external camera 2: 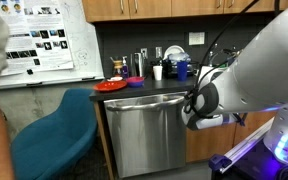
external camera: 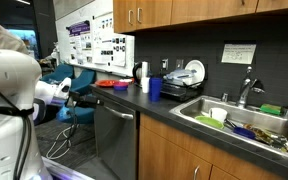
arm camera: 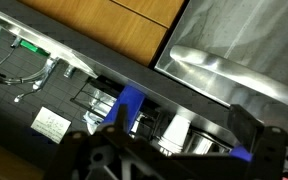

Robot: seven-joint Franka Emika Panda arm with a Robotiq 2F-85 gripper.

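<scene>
A steel dishwasher (external camera 2: 149, 135) stands closed under the counter, its bar handle (arm camera: 229, 72) running across the upper front. My gripper is open, with a wide gap between its dark fingers and nothing held. In the wrist view the handle passes above the fingertips, apart from them as far as I can tell. The exterior view from the right side shows the gripper (external camera 2: 192, 104) near the handle's right end; the arm partly hides it.
On the counter (external camera: 199, 122) are red dishes (external camera 2: 115, 84), a blue container (external camera: 155, 89) and a dish rack with plates (external camera: 194, 71). The sink (external camera: 246, 118) holds several items. A blue chair (external camera 2: 59, 135) stands left of the dishwasher. Cables lie on the floor.
</scene>
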